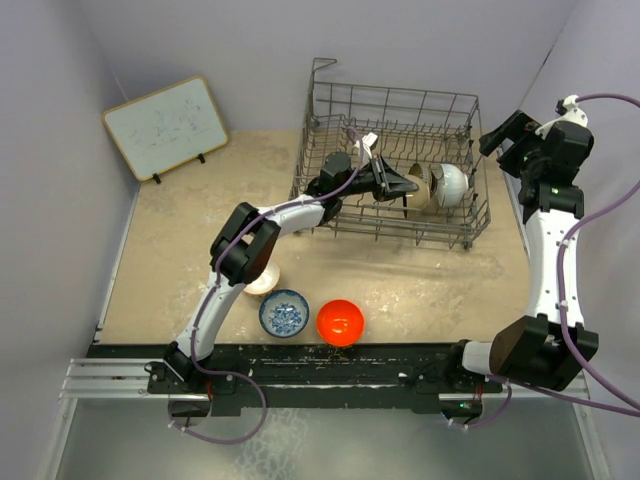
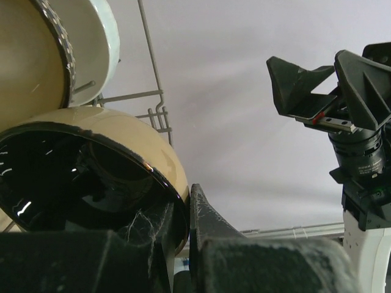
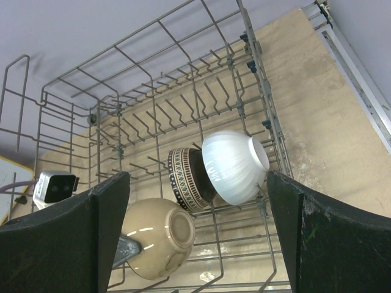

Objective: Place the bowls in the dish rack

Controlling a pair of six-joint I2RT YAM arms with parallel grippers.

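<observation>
In the rack stand a white bowl, a patterned bowl and a tan, dark-lined bowl. My left gripper is at the tan bowl; in the left wrist view its fingers meet that bowl's rim, and whether they grip it I cannot tell. My right gripper hangs open above the rack's right side, nothing between its fingers. At the front of the counter lie an orange bowl, a blue patterned bowl and a cream bowl, partly hidden by the left arm.
A small whiteboard stands at the back left. The rack has free rows behind and left of the bowls. The counter is clear at the front right. Walls border both sides.
</observation>
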